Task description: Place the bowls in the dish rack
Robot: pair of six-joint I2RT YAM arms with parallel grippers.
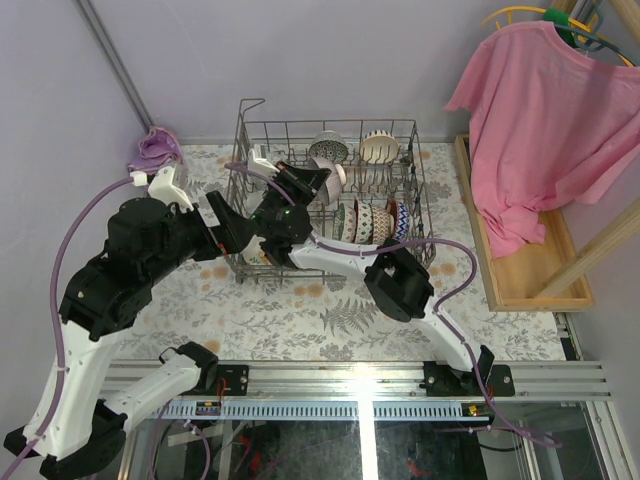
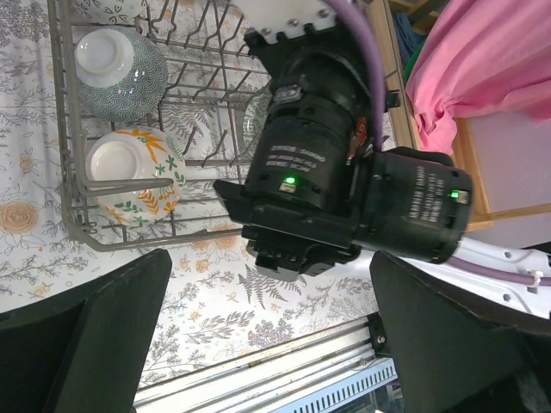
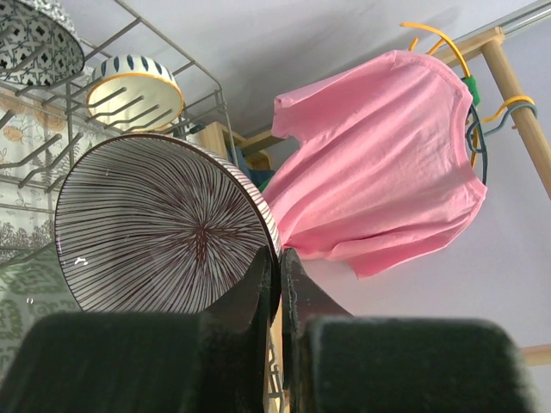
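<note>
The wire dish rack (image 1: 420, 200) holds several bowls, among them a dark speckled bowl (image 3: 34, 43), a cream bowl (image 3: 129, 116) and a floral bowl (image 2: 116, 172). My right gripper is shut on the rim of a line-patterned bowl (image 3: 164, 219), over the middle-left of the rack; in the top view its arm partly hides that bowl. My left gripper stands open at the rack's left side, with nothing between its fingers.
A pink shirt (image 1: 540, 110) hangs over a wooden tray (image 1: 540, 300) on the right. A purple cloth (image 1: 152, 150) lies at the left. The patterned surface in front of the rack is clear.
</note>
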